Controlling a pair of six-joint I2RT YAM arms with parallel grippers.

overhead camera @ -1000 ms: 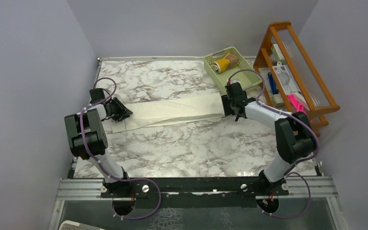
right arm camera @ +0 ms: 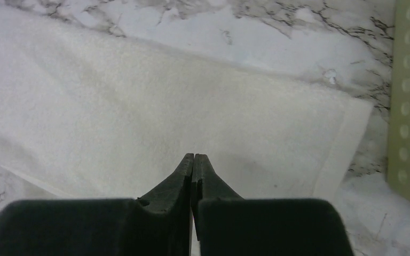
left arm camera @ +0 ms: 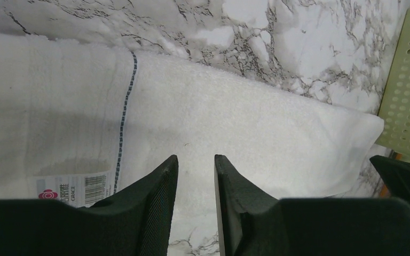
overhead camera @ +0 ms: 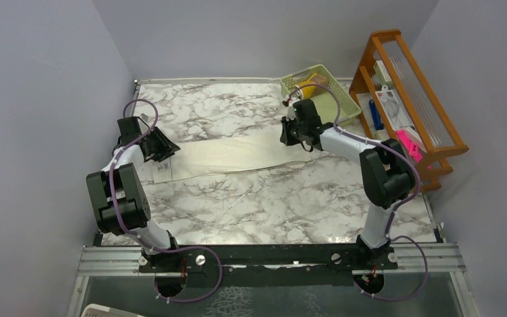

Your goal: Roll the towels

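Observation:
A white towel (overhead camera: pixel 234 155) lies lengthwise across the marble table, flat with some soft ripples. Its left end shows a label (left arm camera: pixel 72 188) and a dark stitched stripe in the left wrist view. My left gripper (overhead camera: pixel 168 148) is over that end, fingers apart with nothing between them, towel below (left arm camera: pixel 256 133). My right gripper (overhead camera: pixel 285 137) is above the towel's right part, its fingertips together in the right wrist view (right arm camera: pixel 196 156), with nothing showing between them.
A green basket (overhead camera: pixel 340 105) with yellow items stands at the back right, close to the towel's right end. A wooden rack (overhead camera: pixel 419 86) stands along the right side. The front of the table (overhead camera: pixel 257 208) is clear.
My right gripper has moved left and up, away from the towel's right end. My left gripper has shifted slightly up and back from the towel's left end.

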